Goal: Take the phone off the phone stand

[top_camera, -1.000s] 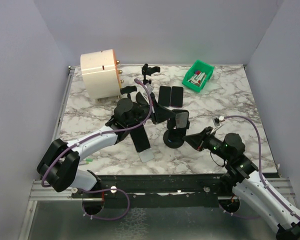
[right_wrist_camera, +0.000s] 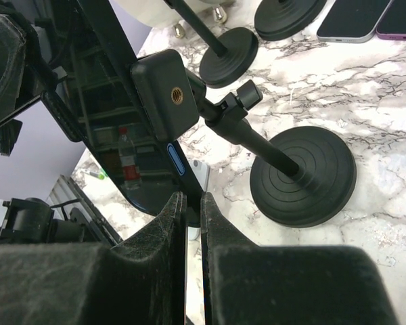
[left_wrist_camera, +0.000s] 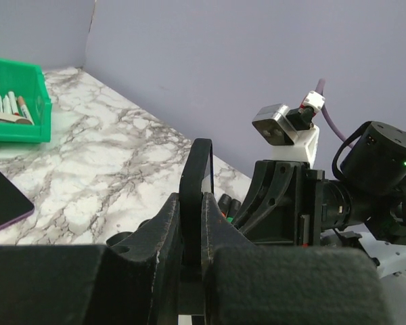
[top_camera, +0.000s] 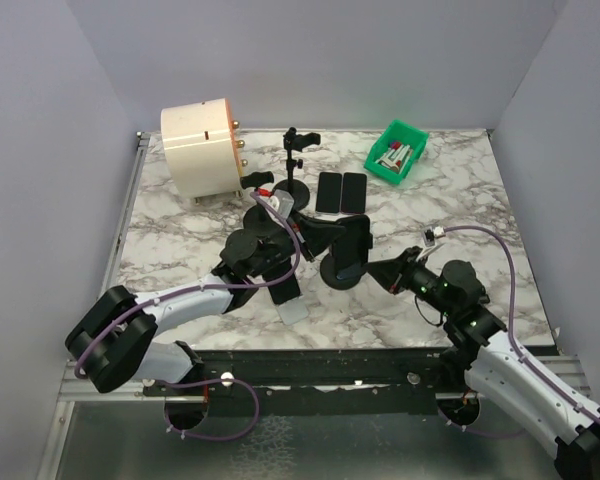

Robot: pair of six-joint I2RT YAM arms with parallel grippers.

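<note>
A black phone [top_camera: 352, 240] [right_wrist_camera: 95, 115] stands on a dark stand with a round base [right_wrist_camera: 302, 203] in the middle of the table. My left gripper [top_camera: 335, 232] is shut on the phone's upper edge from the left, seen edge-on in the left wrist view. My right gripper [top_camera: 372, 268] is shut on the lower end of the phone from the right. In the right wrist view the stand's neck runs from its base up toward the phone's side.
A green tray of pens [top_camera: 396, 152], two flat phones [top_camera: 342, 192] and other stands [top_camera: 292, 192] are at the back. A cream drum [top_camera: 200, 145] stands back left. More flat items lie left of centre. The right side has bare marble.
My left gripper has shifted slightly down in the top view onto the phone's top. The phone's angle has changed slightly, and my right gripper has moved a little.
</note>
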